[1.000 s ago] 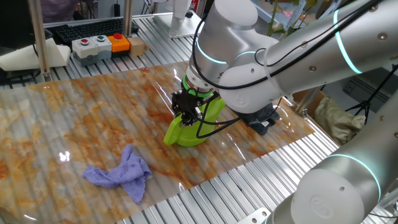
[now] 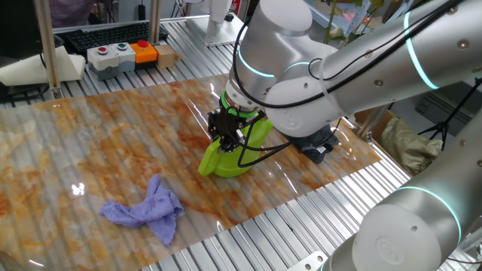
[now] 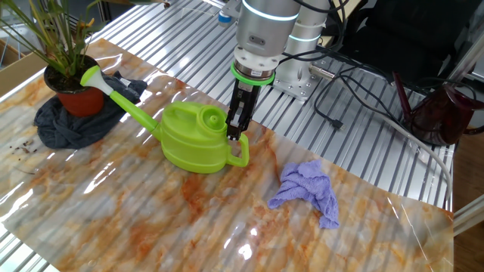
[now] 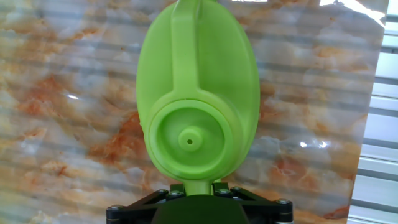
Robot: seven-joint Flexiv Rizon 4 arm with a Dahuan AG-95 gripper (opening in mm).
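A lime-green watering can (image 3: 190,140) stands upright on the marbled sheet (image 3: 189,227), its spout reaching toward a potted plant (image 3: 79,91). My gripper points down at the can's rear handle (image 3: 240,151). In the wrist view its black fingertips (image 4: 177,188) lie close against both sides of the green handle, with no clear gap showing, so it looks shut on it. Below that, the gripper's body hides the rest of the handle. From exterior view 1, the arm and cables cover much of the can (image 2: 226,162).
A crumpled purple cloth (image 3: 306,190) lies on the sheet near the can. Dark fabric (image 3: 53,125) surrounds the plant pot. A dark red pitcher (image 3: 439,113) stands off to the side, and button boxes (image 2: 124,56) sit behind the sheet. Much of the sheet is bare.
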